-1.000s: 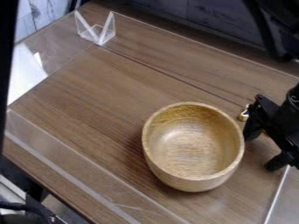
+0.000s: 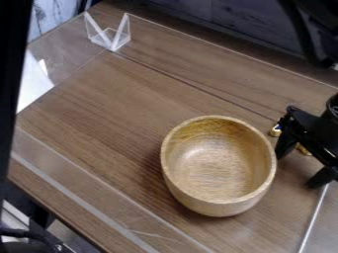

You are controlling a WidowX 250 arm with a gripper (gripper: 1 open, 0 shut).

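Observation:
A wooden bowl (image 2: 218, 183) stands upright and empty on the wooden table (image 2: 113, 124), right of centre in the camera view. Just to its right, my black gripper (image 2: 299, 161) is low at the table's right edge of the view, open. A small brass-coloured object (image 2: 275, 130) lies by the gripper, partly hidden behind it; what it is I cannot tell.
A clear plastic stand (image 2: 109, 38) sits at the back left. A dark wall runs along the back. The left and middle of the table are bare, with the table's front edge at lower left.
My gripper has shifted very slightly beside the small brass-coloured object. The bowl has not moved.

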